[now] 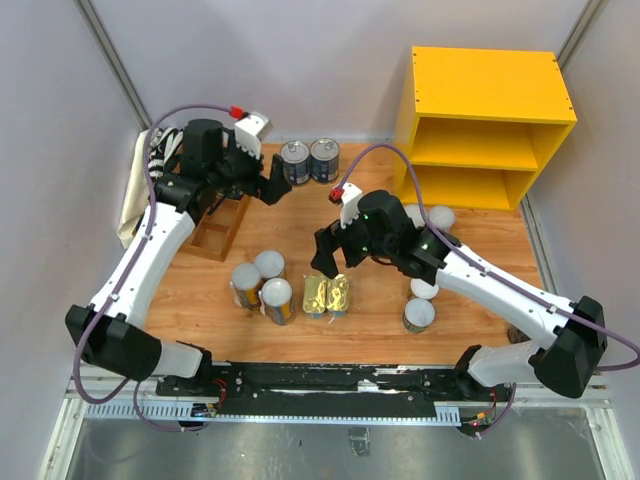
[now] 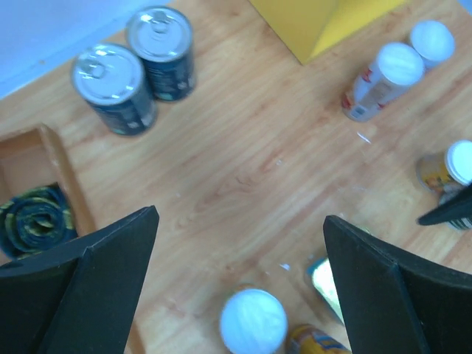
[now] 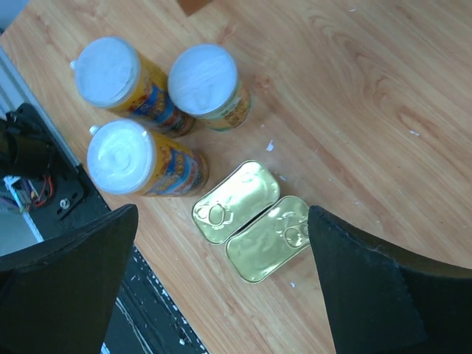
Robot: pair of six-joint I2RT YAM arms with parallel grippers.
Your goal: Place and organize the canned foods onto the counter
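Note:
Two dark blue cans with silver lids stand side by side at the back wall. My left gripper hangs open just in front of them, empty. A cluster of 3 white-lidded yellow cans stands upright at front left. To their right lie two flat gold tins, side by side. Above and behind these tins my right gripper is open with nothing between its fingers. Further right are more white-lidded cans, partly hidden by the right arm.
A yellow shelf stands at the back right, with white-lidded cans by its front. A wooden divided box sits at the left, mostly covered by the left arm. Bare counter lies between the back cans and the gold tins.

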